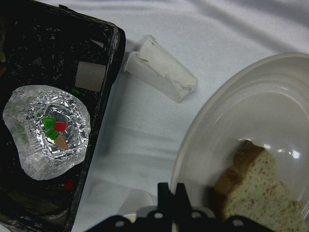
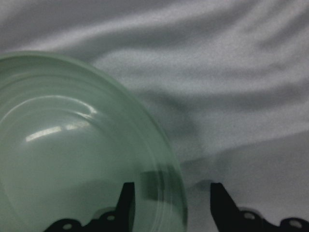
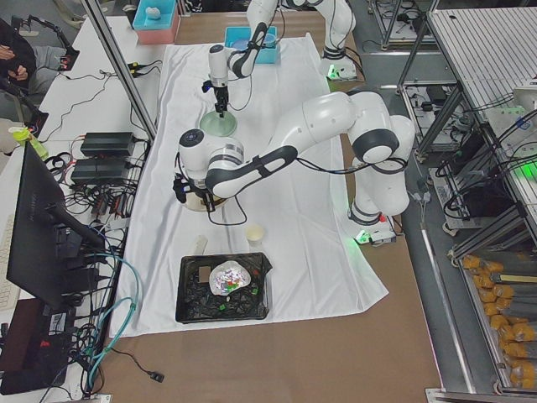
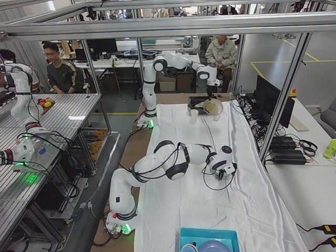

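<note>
A cream bowl (image 1: 256, 111) with a slice of bread (image 1: 256, 193) in it is held by my left gripper, shut on its rim, beside a black tray (image 3: 222, 306) in the left wrist view. The tray holds a foil dish (image 1: 43, 145) with small coloured bits. A white crumpled carton (image 1: 159, 72) and a cup (image 3: 255, 234) stand near the tray. My right gripper is open, its fingers either side of the rim of a green plate (image 2: 72, 145) on the white cloth.
A blue bin (image 4: 209, 233) with dishes stands behind the right arm. A monitor (image 3: 42, 243) and cables line the table's side. The middle of the cloth (image 3: 302, 235) is largely clear.
</note>
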